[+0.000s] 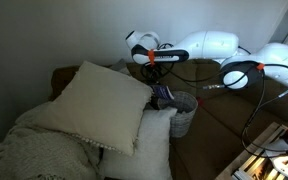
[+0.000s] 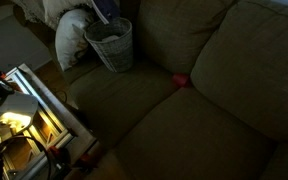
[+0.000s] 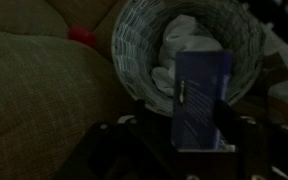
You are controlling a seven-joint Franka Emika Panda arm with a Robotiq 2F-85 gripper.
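A flat dark blue-purple box (image 3: 201, 100) stands between the fingers of my gripper in the wrist view. The fingers are too dark to tell whether they press on it. Beneath the box is a pale wicker basket (image 3: 134, 45) with white cloth (image 3: 186, 38) inside. From exterior view 1, the gripper (image 1: 152, 77) is over the sofa's back left, and the box (image 1: 162, 92) hangs tilted at the left rim of the basket (image 1: 183, 115). In exterior view 2 the box (image 2: 105, 10) shows above the basket (image 2: 114, 51).
A large cream pillow (image 1: 96, 105) leans left of the basket, with a white cushion (image 1: 144, 150) in front and a knitted blanket (image 1: 39, 155) farther left. A small red item (image 2: 181, 80) lies in the sofa's crease. The sofa seat (image 2: 184, 130) is otherwise clear.
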